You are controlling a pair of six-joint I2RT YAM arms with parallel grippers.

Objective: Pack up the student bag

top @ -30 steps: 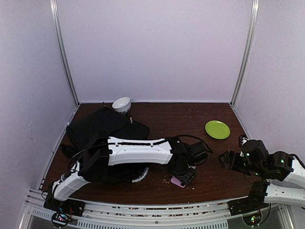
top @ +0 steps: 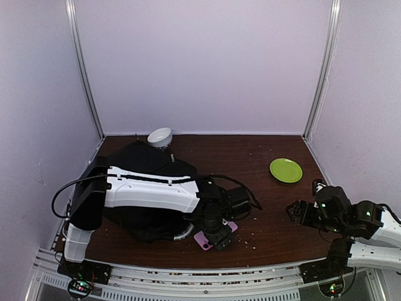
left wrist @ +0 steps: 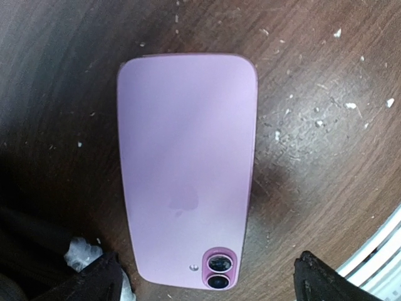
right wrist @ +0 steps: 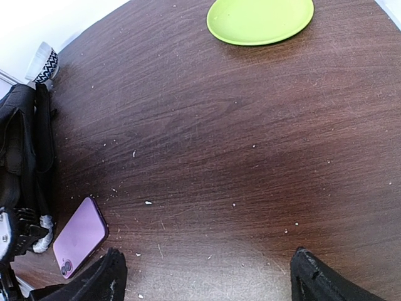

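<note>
A pinkish-purple phone [top: 202,241] lies flat on the table, back side up, partly covered by my left gripper [top: 220,237] in the top view. In the left wrist view the whole phone [left wrist: 188,138] shows, its camera end between my open fingertips, clear of both. The black bag [top: 147,158] lies on the left of the table, mostly under my left arm; its edge and a clear strip [left wrist: 81,254] are close beside the phone. On the right side, my right gripper stands open with bare table between its fingers.
At the back right lies a green plate [top: 286,170]. A white bowl [top: 160,137] is tilted behind the bag at the back wall. Small white crumbs dot the table; its middle is clear. Part of the left arm [right wrist: 25,229] enters the right wrist view.
Over the last second the phone has shifted left towards the bag. My left gripper moved left. The right arm stays put.
</note>
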